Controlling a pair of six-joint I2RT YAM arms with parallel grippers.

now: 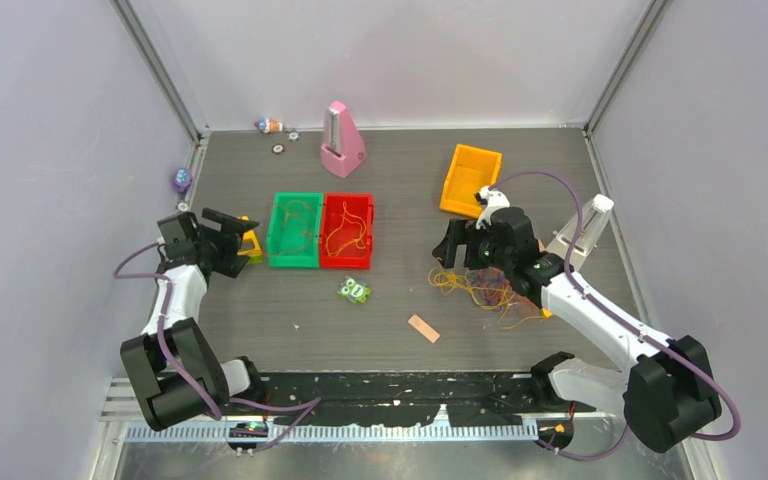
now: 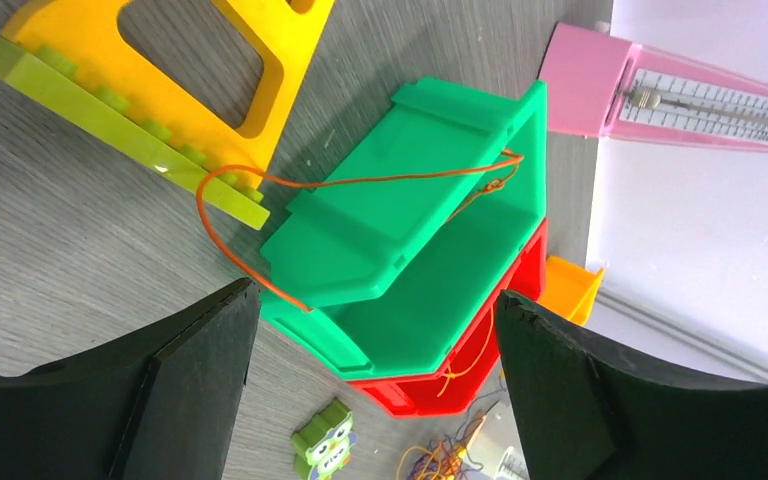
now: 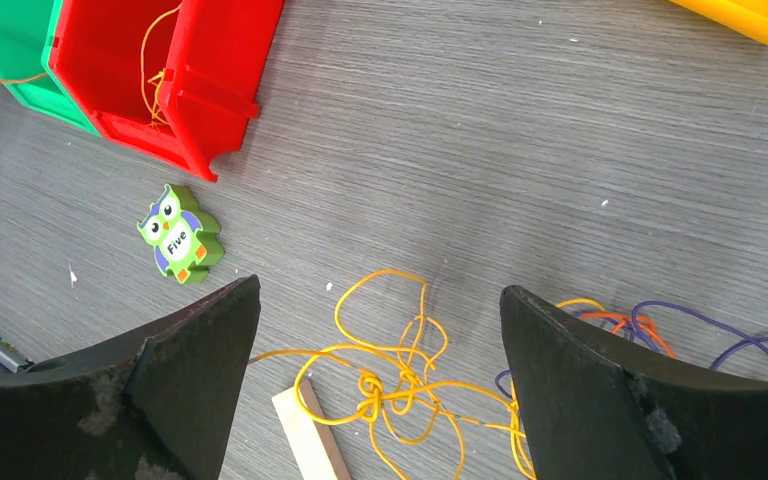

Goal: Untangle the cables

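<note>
An orange cable [image 2: 365,180] lies over the near wall of the green bin [image 2: 365,225], with one loop hanging outside it in the left wrist view. Inside the red bin [image 1: 346,262] rests a yellow cable [image 1: 348,238]. A tangle of yellow cable [image 3: 400,390], with purple cable [image 3: 695,313] and some orange beside it, is spread on the table beneath my right gripper. That gripper is open and empty. My left gripper stands left of the green bin, its fingers apart with nothing between them.
A yellow and green toy frame [image 2: 175,110] stands beside the green bin. An owl block [image 1: 354,290] and a wooden piece [image 1: 424,328] lie on the table. A pink metronome [image 1: 343,140] and an orange bin [image 1: 470,175] stand farther back. The middle of the table is free.
</note>
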